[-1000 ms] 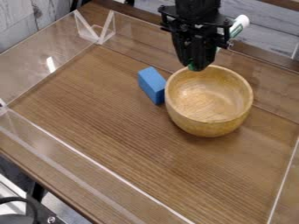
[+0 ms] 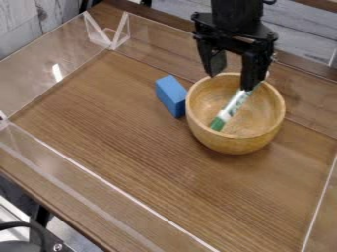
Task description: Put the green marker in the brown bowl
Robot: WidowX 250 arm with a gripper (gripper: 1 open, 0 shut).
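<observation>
The green marker (image 2: pixel 230 110), white-bodied with a green end, lies slanted inside the brown bowl (image 2: pixel 200 126). Its green end points toward the near side of the bowl, while the other end is close under my gripper. At the bowl's far rim, my black gripper (image 2: pixel 234 76) stands open, its two fingers spread apart. Nothing is held between them.
A blue box (image 2: pixel 171 95) stands just left of the bowl, close to its rim. Clear plastic edging runs along the left and back of the wooden table (image 2: pixel 118 148). Wide bare table lies to the left and in front.
The marker, earlier up at the gripper above the bowl's far side, now lies in the bowl. My gripper's fingers have spread apart.
</observation>
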